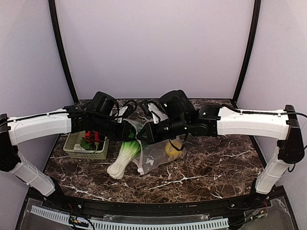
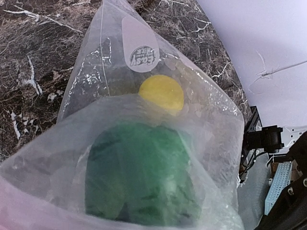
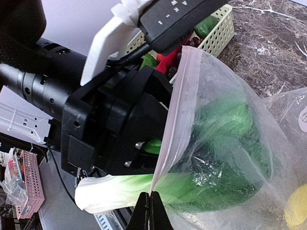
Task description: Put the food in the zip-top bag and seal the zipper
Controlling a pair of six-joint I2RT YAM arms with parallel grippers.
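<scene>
A clear zip bag (image 1: 153, 158) holds a yellow round item (image 1: 172, 148). A bok choy (image 1: 122, 163) has its green leaves inside the bag's mouth and its white base outside, lower left. My left gripper is shut on the bok choy's green part at the opening; in its own view the bag (image 2: 105, 57) and green leaves show through plastic. My right gripper is shut at the bag's zip edge, its fingertips meeting there; little or nothing thick between them.
A basket (image 1: 86, 153) with red and green produce stands at the left of the marble table. The front and right of the table are clear.
</scene>
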